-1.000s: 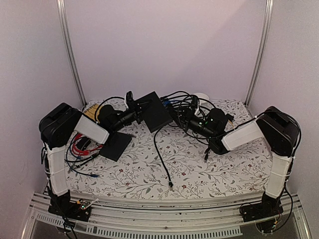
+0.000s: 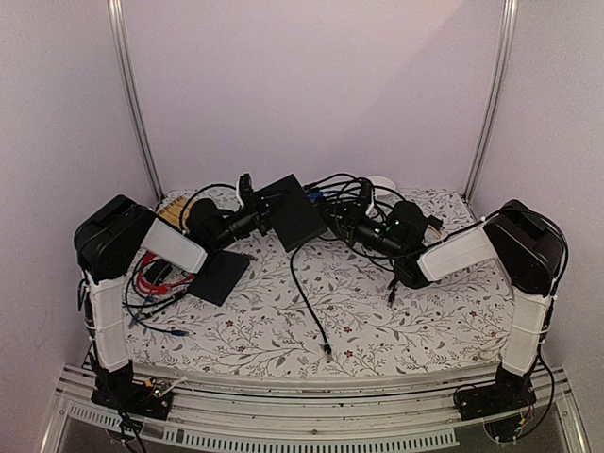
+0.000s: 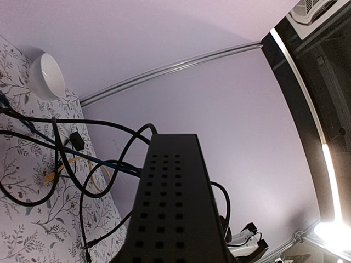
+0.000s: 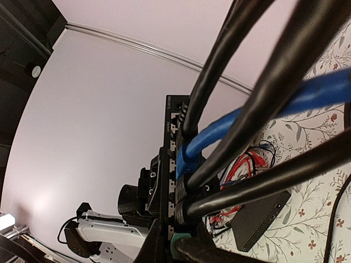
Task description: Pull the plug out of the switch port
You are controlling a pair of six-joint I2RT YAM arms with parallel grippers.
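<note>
A black network switch [image 2: 296, 215] is held up above the table by my left gripper [image 2: 268, 209], shut on it; its perforated side [image 3: 170, 203] fills the lower middle of the left wrist view. In the right wrist view its port row [image 4: 171, 126] carries several black plugs and a blue one [image 4: 185, 164]. My right gripper [image 2: 336, 215] is at the switch's right side, shut on a plug [image 4: 181, 244] with a green part at the lowest visible port, bottom of the right wrist view.
A second black box [image 2: 219, 277] lies at the left among red and black cables. A white bowl [image 3: 46, 76] stands at the back. A loose cable [image 2: 308, 304] runs toward the front edge; the front table is otherwise mostly clear.
My right arm and the end of the loose front cable have shifted very slightly. The left arm and the switch look unchanged.
</note>
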